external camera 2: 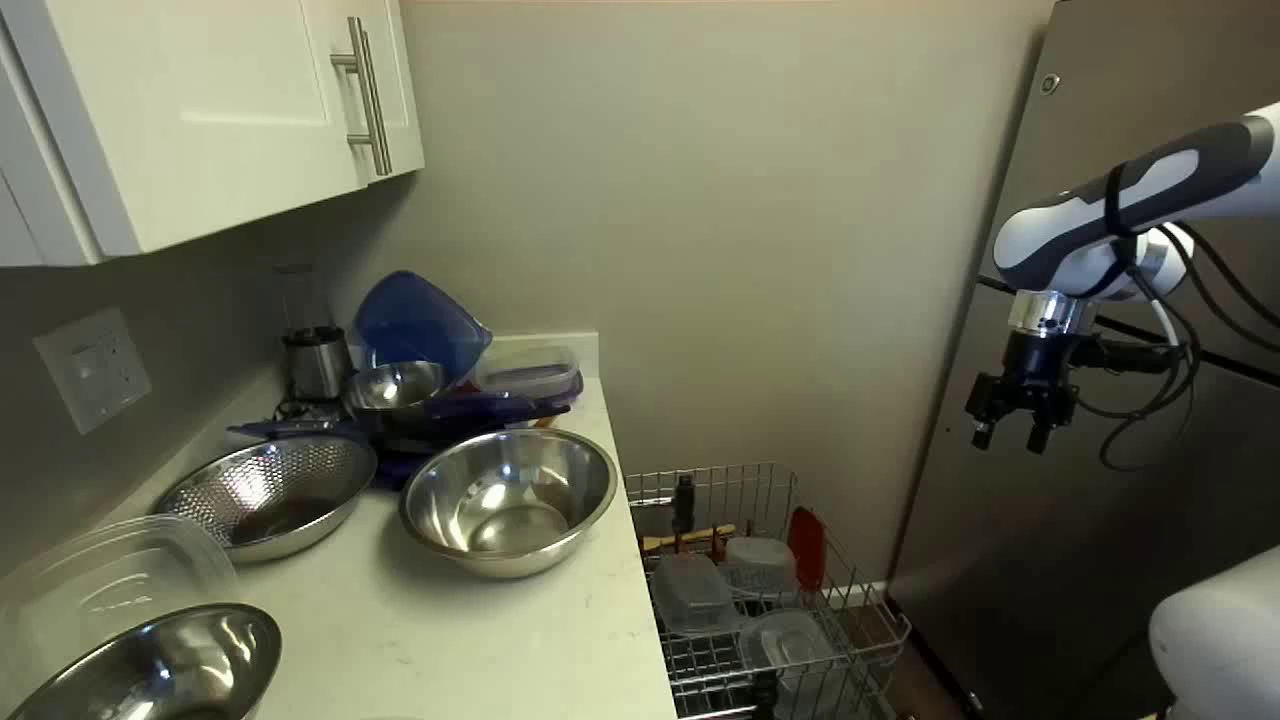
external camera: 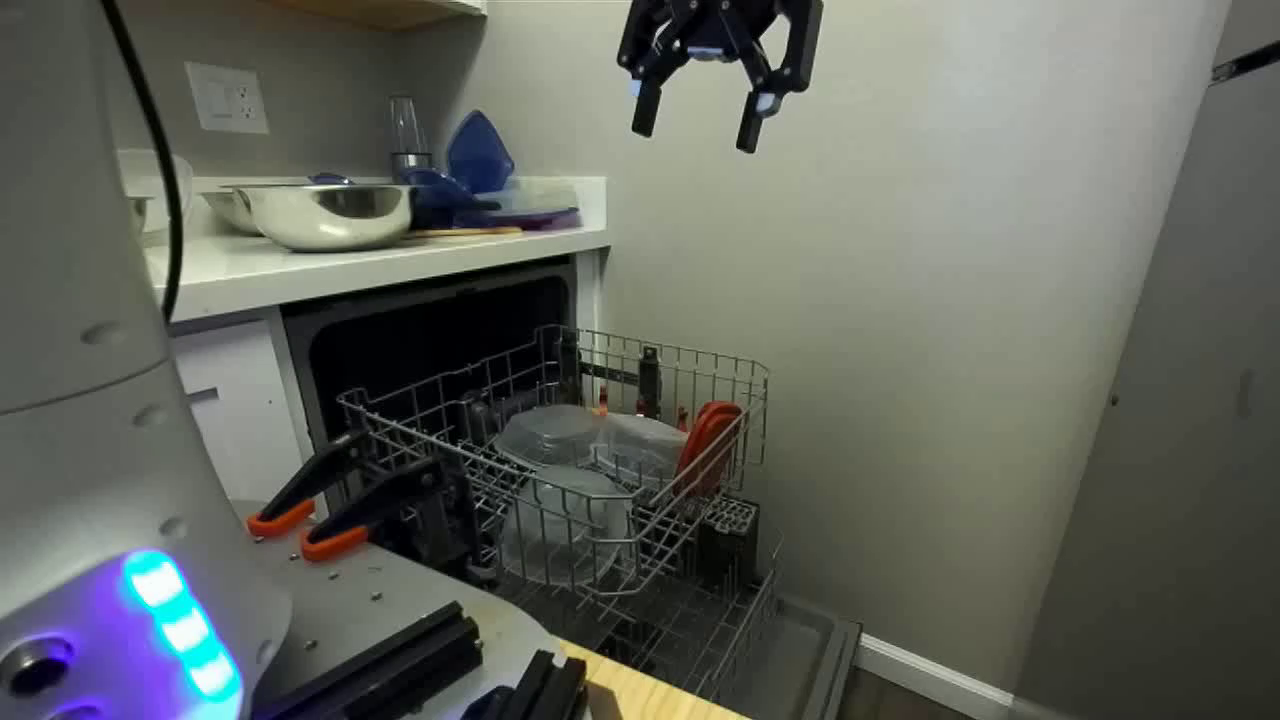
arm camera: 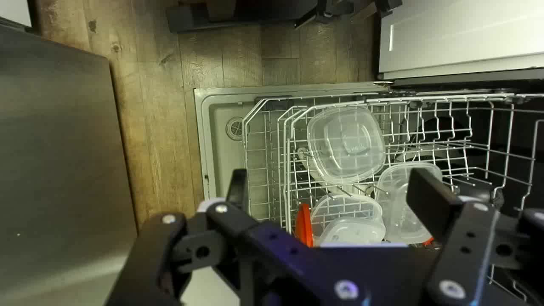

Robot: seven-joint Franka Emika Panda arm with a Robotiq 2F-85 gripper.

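High above the dishwasher hangs my gripper (external camera: 696, 134), its fingers wide apart and only air between them. From the side, the gripper (external camera 2: 1009, 442) appears in front of the steel door, well right of the counter. Below it, the pulled-out upper rack (arm camera: 288, 168) holds several clear plastic containers. One squarish container (arm camera: 347, 145) lies near the rack's outer end. Beyond it are a rectangular container (arm camera: 403, 209) and a round one (arm camera: 352, 229), both partly hidden by my gripper in the wrist view. A red item (external camera: 710, 442) leans upright at the rack's side.
Steel bowls (external camera 2: 510, 504), a colander (external camera 2: 274, 492), blue lids (external camera 2: 420, 324) and a blender (external camera 2: 317, 360) crowd the counter (external camera 2: 564, 636). A cabinet (external camera 2: 228, 108) overhangs it. The lowered dishwasher door (arm camera: 216, 137) lies beneath the rack, and a wall (external camera: 912, 360) stands close alongside.
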